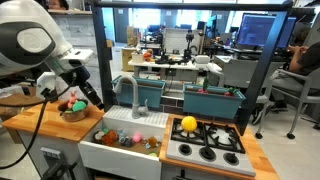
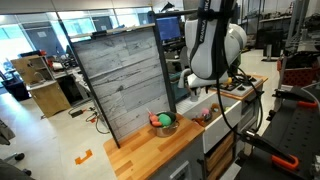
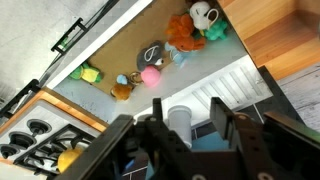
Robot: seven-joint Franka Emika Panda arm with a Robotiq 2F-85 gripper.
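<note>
My gripper is open above the back edge of the sink, its dark fingers apart at the bottom of the wrist view. No object is gripped; the grey faucet (image 3: 180, 122) shows below, between the fingers. Several small toys lie in the sink (image 1: 107, 158), among them an orange toy (image 3: 185, 27), a pink-and-grey toy (image 3: 151, 75) and a green-and-yellow toy (image 3: 87, 73). To the left on the wooden counter (image 1: 52, 124), a round bowl (image 1: 74, 116) holds colourful toys. A yellow ball (image 1: 189, 123) rests on the stove (image 1: 207, 148) at the right.
Behind the counter, blue-green bins (image 1: 211, 102) hang from a rail. The upright faucet (image 1: 135, 92) rises at the sink's back, near the arm. A dark frame post (image 1: 263, 70) stands at the right. Bare wood shows in front of the bowl.
</note>
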